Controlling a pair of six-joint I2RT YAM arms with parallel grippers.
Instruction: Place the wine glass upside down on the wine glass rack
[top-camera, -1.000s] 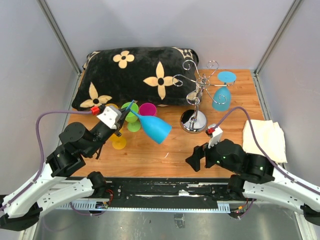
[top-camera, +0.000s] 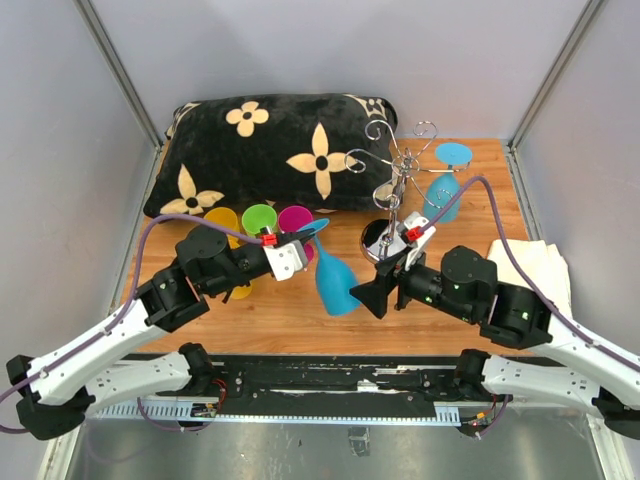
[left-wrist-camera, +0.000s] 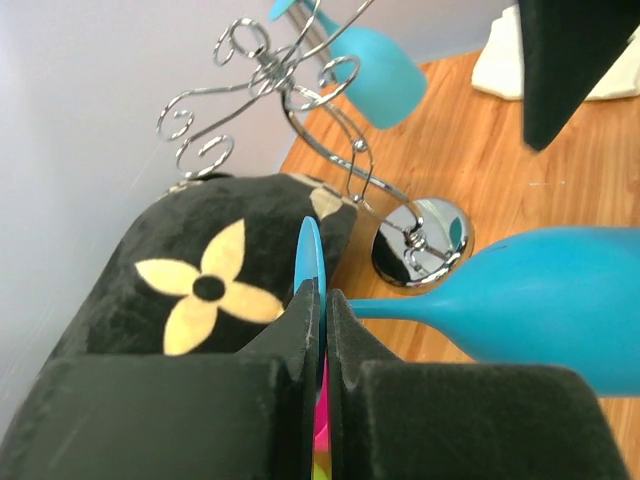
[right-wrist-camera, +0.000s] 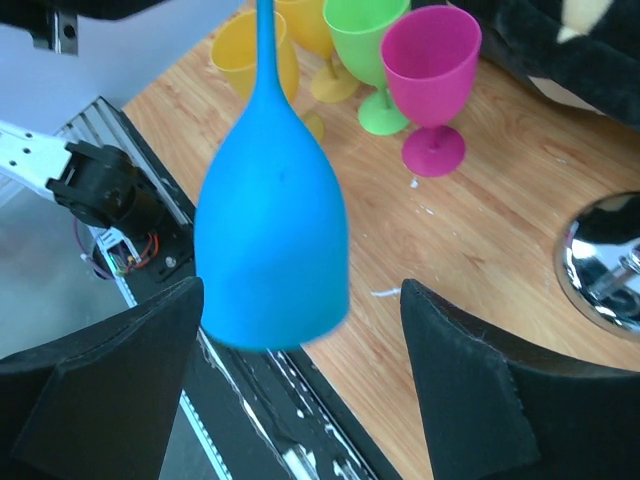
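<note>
A blue wine glass (top-camera: 338, 284) hangs tilted in the air, its bowl pointing down and to the right. My left gripper is shut on the edge of its flat foot. In the right wrist view the glass bowl (right-wrist-camera: 272, 230) appears in front of my right gripper, which stands open with nothing between its fingers. The silver rack (top-camera: 398, 180) rises from a round chrome base (left-wrist-camera: 440, 240) with curled wire arms at its top. Another blue wine glass (top-camera: 444, 195) hangs upside down on the rack's right side.
Several coloured glasses stand left of the rack, among them a pink one (right-wrist-camera: 432, 70), a green one (right-wrist-camera: 365, 40) and a yellow one (right-wrist-camera: 245, 45). A black flowered pillow (top-camera: 270, 150) lies behind. A white cloth (top-camera: 530, 272) rests at the right.
The glass has moved right with my left gripper and its bowl has swung further downward. My right gripper has come leftward, close to the bowl.
</note>
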